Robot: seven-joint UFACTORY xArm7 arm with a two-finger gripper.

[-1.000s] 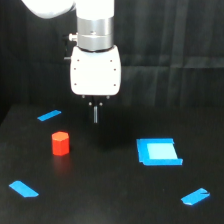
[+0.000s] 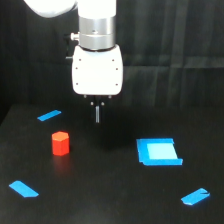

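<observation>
My white robot arm hangs from the top centre, with its gripper point(image 2: 97, 110) a little above the black table, up and to the right of a red hexagonal block point(image 2: 60, 143). The thin dark fingers are hard to make out, so I cannot tell whether they are open or shut. To the right lies a flat pale square bordered in blue tape point(image 2: 160, 151).
Short blue tape strips lie at the left back point(image 2: 49, 115), front left point(image 2: 23, 189) and front right point(image 2: 195, 197). The middle and front of the table point(image 2: 110, 190) are otherwise clear. A dark curtain stands behind.
The gripper has shifted very slightly to the right. The block and tape marks look the same.
</observation>
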